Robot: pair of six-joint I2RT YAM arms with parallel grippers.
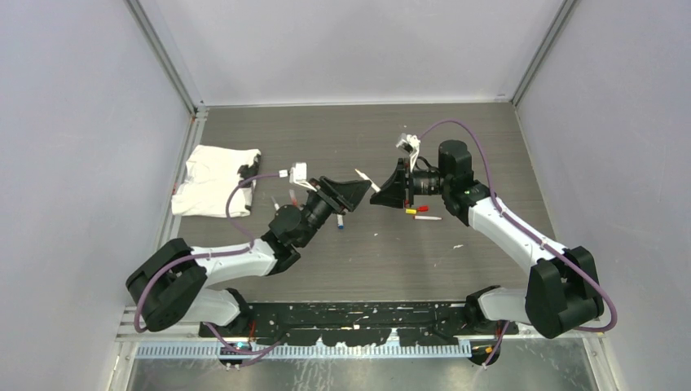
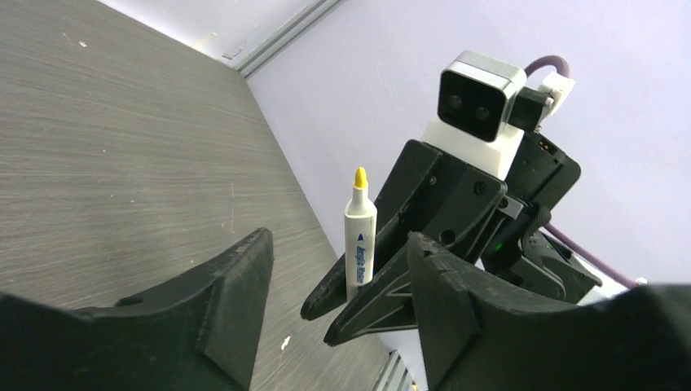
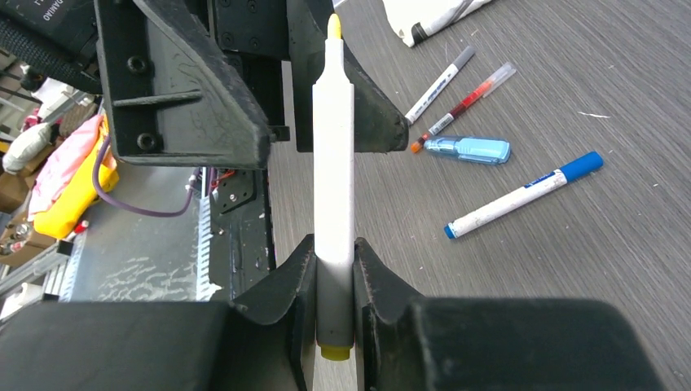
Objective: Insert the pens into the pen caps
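A white pen with a bare yellow tip (image 3: 332, 171) stands upright in my right gripper, which is shut on its lower end. The same pen (image 2: 359, 232) shows in the left wrist view, ahead of and between my left fingers. My left gripper is part open with nothing between its fingers, and it faces the right one over the table. In the top view the two grippers nearly meet, the pen (image 1: 366, 179) leaning between them. A blue-capped pen (image 3: 530, 194) lies on the table.
Beyond it lie a light-blue highlighter (image 3: 468, 149), a red pen (image 3: 464, 106) and a grey-ended pen (image 3: 440, 84). A red cap (image 1: 423, 208) and a yellow cap (image 1: 411, 212) rest below the right gripper. A white cloth (image 1: 213, 181) covers the left of the table.
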